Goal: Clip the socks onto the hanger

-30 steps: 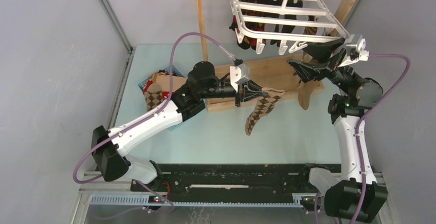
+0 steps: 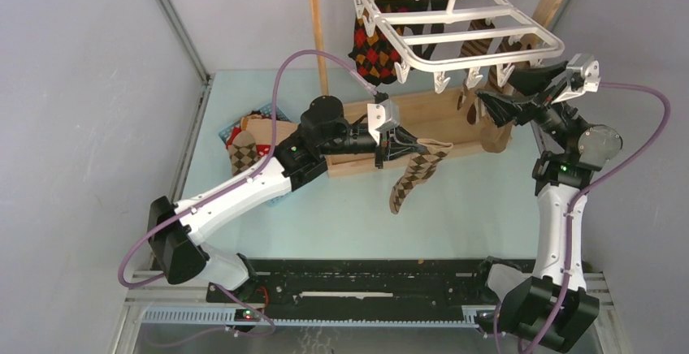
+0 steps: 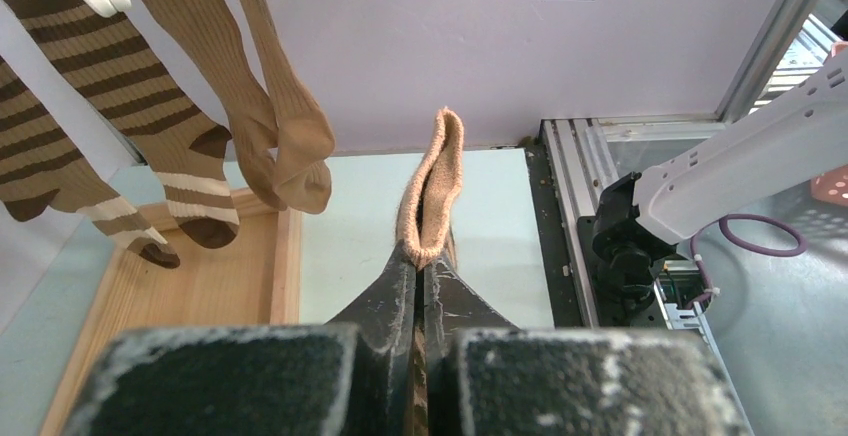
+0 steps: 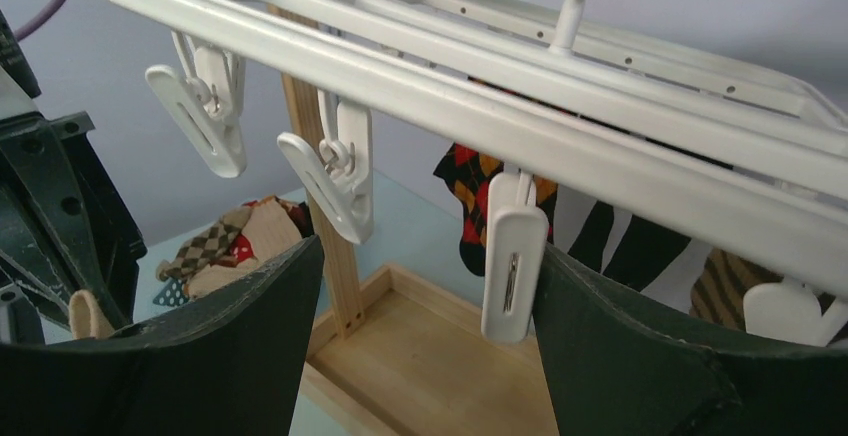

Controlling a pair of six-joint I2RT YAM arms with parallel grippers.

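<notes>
A brown checkered sock point(image 2: 418, 177) hangs from my left gripper point(image 2: 418, 148), which is shut on its cuff. In the left wrist view the sock's tan cuff point(image 3: 432, 186) stands up above the closed fingertips. Over the wooden frame is the white hanger point(image 2: 463, 25) with clips along its front bar. My right gripper is open below that bar, with a white clip point(image 4: 515, 271) seen between its spread fingers; contact cannot be made out. Two more front clips hang empty to its left.
Striped socks point(image 3: 140, 86) and plain brown socks point(image 3: 270, 106) hang from the hanger, as does a red-and-black argyle sock point(image 2: 375, 52). More socks lie in a blue basket point(image 2: 223, 133) at the left. The front tabletop point(image 2: 479, 224) is clear.
The hanger has swung back from its tilted position, its near side now lower and further right. My right gripper has shifted slightly rightward and up. The left arm with its sock has barely moved.
</notes>
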